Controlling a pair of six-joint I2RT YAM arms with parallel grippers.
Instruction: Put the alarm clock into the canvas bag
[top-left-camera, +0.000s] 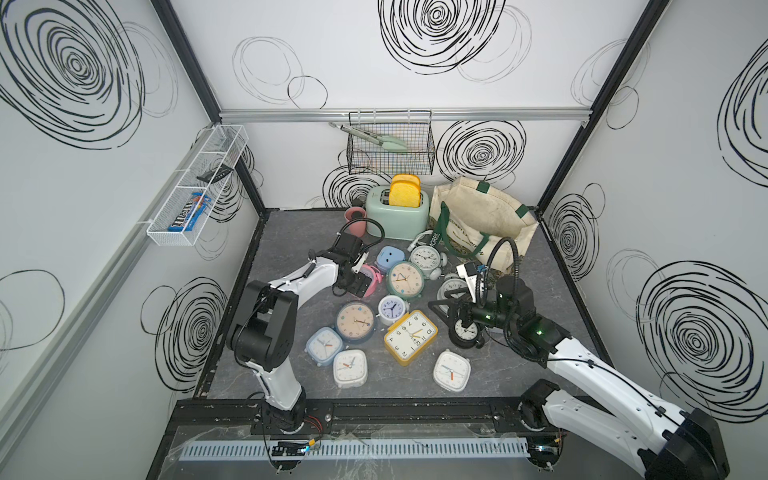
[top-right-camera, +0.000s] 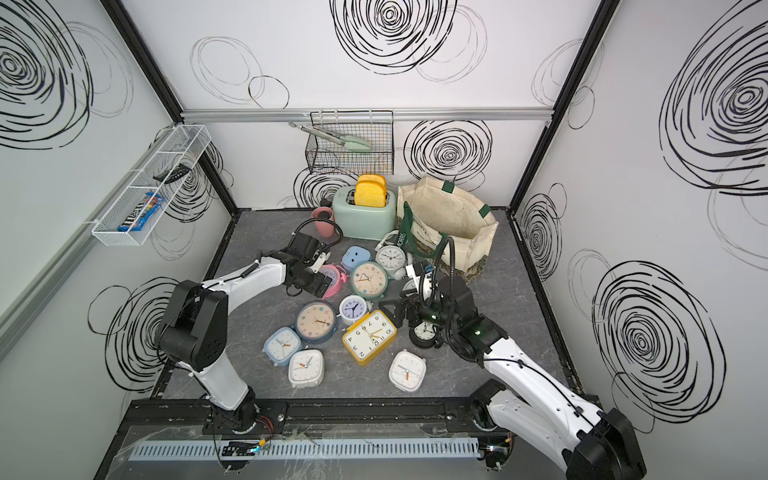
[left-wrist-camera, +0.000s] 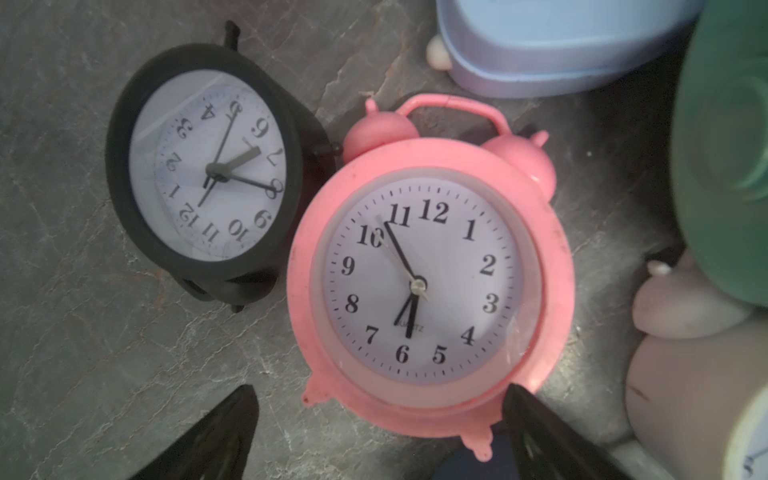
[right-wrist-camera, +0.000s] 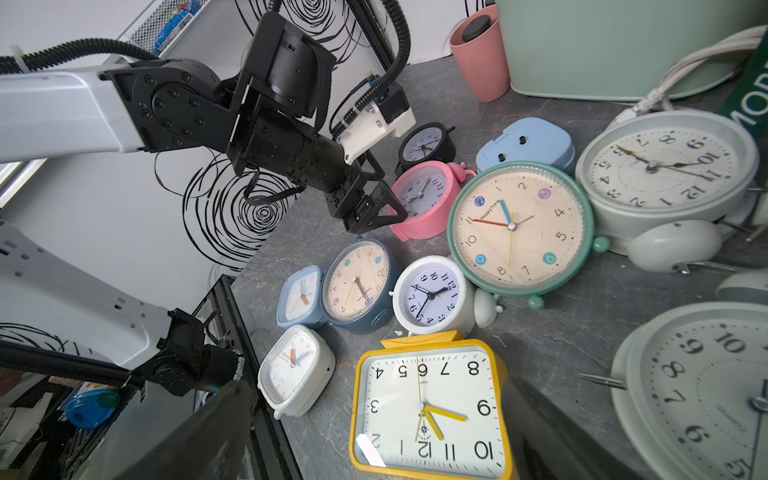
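Observation:
Beneath my open left gripper a pink alarm clock (left-wrist-camera: 424, 288) lies face up, its lower rim between the fingertips in the left wrist view. No grip on it shows. A black twin-bell clock (left-wrist-camera: 212, 168) touches its left side there. My right gripper is open and empty, hanging over the front right of the table, with a yellow square clock (right-wrist-camera: 432, 408) behind the gap between its fingers. The canvas bag (top-left-camera: 488, 209) stands open at the back right, with green trim and handles hanging forward.
Several more clocks crowd the middle, among them a green round one (top-left-camera: 405, 280), a grey-blue one (top-left-camera: 355, 321) and a white one (top-left-camera: 452, 370). A mint toaster (top-left-camera: 397, 217) and a pink cup (top-left-camera: 355, 221) stand behind. Bare table shows at the right.

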